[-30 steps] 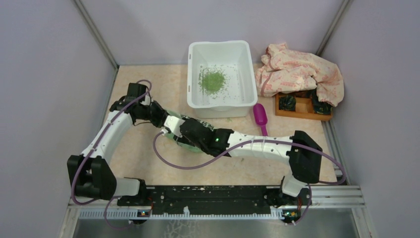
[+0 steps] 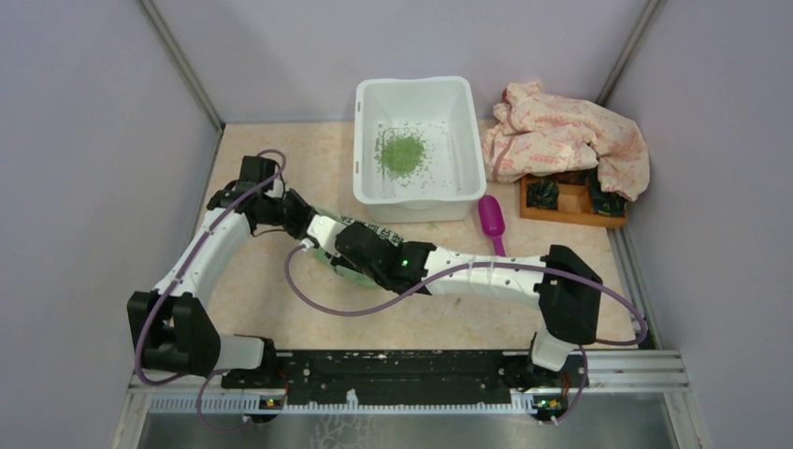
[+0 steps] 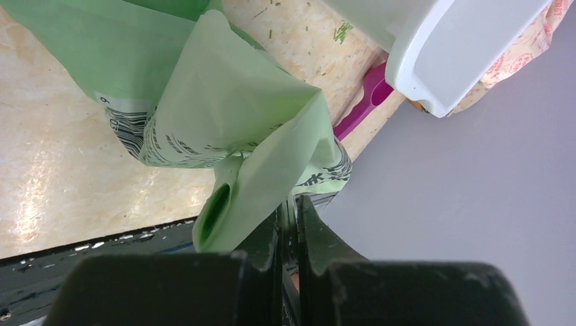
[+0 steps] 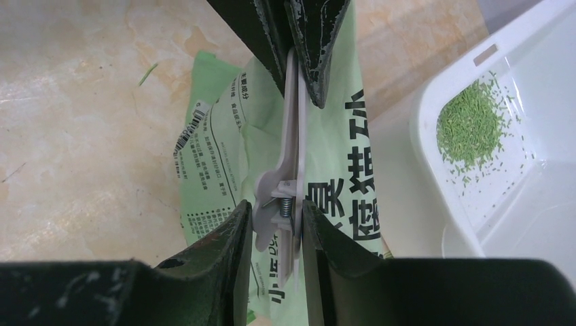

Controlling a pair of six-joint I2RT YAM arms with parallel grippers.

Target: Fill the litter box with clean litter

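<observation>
A green printed litter bag (image 3: 231,102) lies low in front of the white litter box (image 2: 418,195), which holds a patch of green pellets (image 2: 402,152). My left gripper is shut on a folded end of the bag. In the right wrist view a pale plastic sealing clip (image 4: 289,156) runs along that pinched end, and my right gripper has its fingertips either side of the clip's hinge end; whether they grip it firmly is hard to tell.
A magenta scoop (image 2: 491,219) lies right of the box. A wooden tray (image 2: 566,212) and a patterned cloth (image 2: 552,131) sit at the back right. Bare table shows at the front.
My right arm has shifted very slightly to the left over the last second. My left arm and the box look unchanged.
</observation>
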